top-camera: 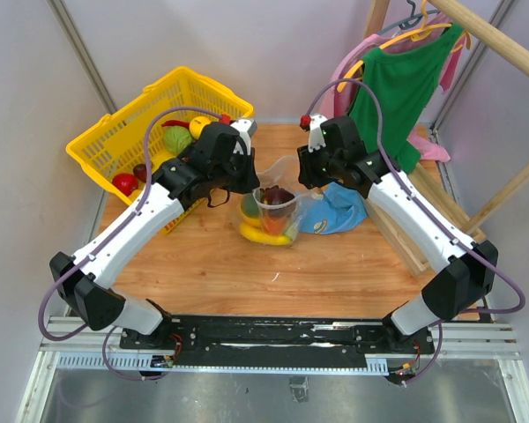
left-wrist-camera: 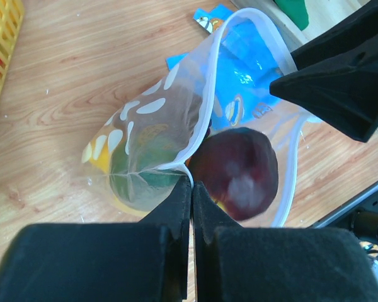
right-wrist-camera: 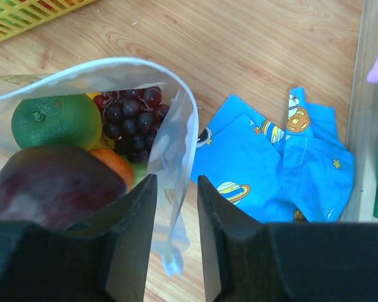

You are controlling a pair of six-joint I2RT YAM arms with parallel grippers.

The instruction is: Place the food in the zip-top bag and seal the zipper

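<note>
The zip top bag (top-camera: 269,231) stands open on the table, holding an eggplant (left-wrist-camera: 233,173), a green fruit (right-wrist-camera: 57,121), grapes (right-wrist-camera: 129,123), an orange item and something yellow. My left gripper is shut on the bag's rim at the left side, pinching the thin plastic. My right gripper is parted over the opposite rim, the plastic edge showing between and just beyond its fingertips.
A yellow basket (top-camera: 106,141) with produce sits at the back left. A blue cloth (top-camera: 333,211) lies right of the bag, beside a wooden rack (top-camera: 392,236) with hanging clothes. The front table is clear.
</note>
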